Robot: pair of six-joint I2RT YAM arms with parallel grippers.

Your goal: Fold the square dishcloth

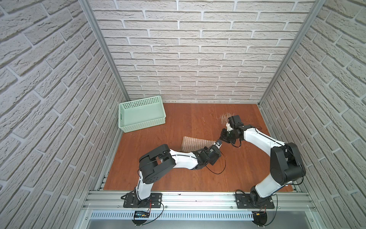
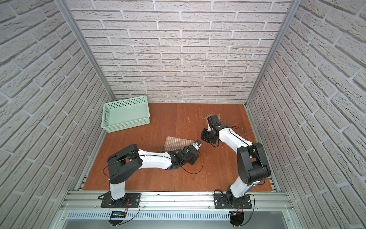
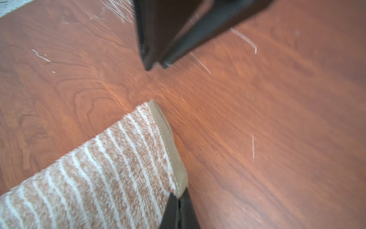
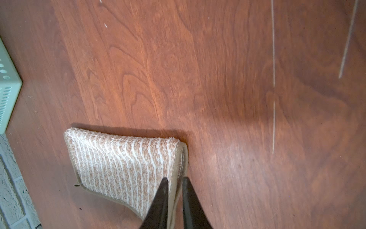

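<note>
The dishcloth (image 3: 103, 168), beige with white stripes and a tan hem, lies folded over on the table. Its near part is hidden by the left arm in both top views. In the left wrist view my left gripper is shut on the hemmed edge of the cloth at its right side. My right gripper is part open, its fingers a short way apart. The left wrist view has the right gripper's dark tips above bare table, beyond the cloth's corner, with nothing between them. In the right wrist view the doubled hem (image 4: 177, 164) shows below it.
A pale green basket (image 1: 142, 124) stands at the back left of the table. Bare wood (image 1: 186, 118) lies behind the cloth, and the right side of the table is clear apart from the right arm (image 1: 263, 139). The two grippers are close together.
</note>
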